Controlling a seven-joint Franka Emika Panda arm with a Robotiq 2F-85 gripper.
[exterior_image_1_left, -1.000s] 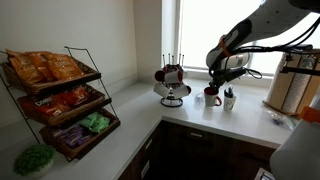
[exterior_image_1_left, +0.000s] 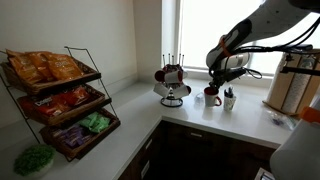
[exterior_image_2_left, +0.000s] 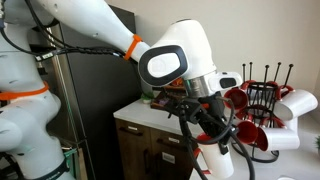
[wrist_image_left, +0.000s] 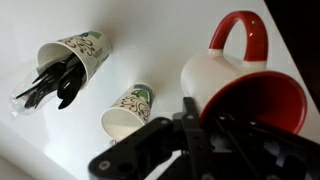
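A white mug (wrist_image_left: 215, 80) with a red handle and red inside fills the right of the wrist view, its mouth tilted toward the camera. My gripper is shut on the mug's rim. From the side, the same mug (exterior_image_1_left: 211, 97) shows under the arm at the right of the counter. In exterior view 2 the white body of the mug (exterior_image_2_left: 217, 162) hangs below the wrist, and the arm's cables partly cover it. Whether its base touches the counter I cannot tell.
A patterned paper cup (wrist_image_left: 88, 48) holding black cutlery and an empty paper cup (wrist_image_left: 122, 122) are close to the mug. A rack of red and white mugs (exterior_image_1_left: 172, 88) stands to the left, and snack shelves (exterior_image_1_left: 62, 100) farther left. Counter between them is clear.
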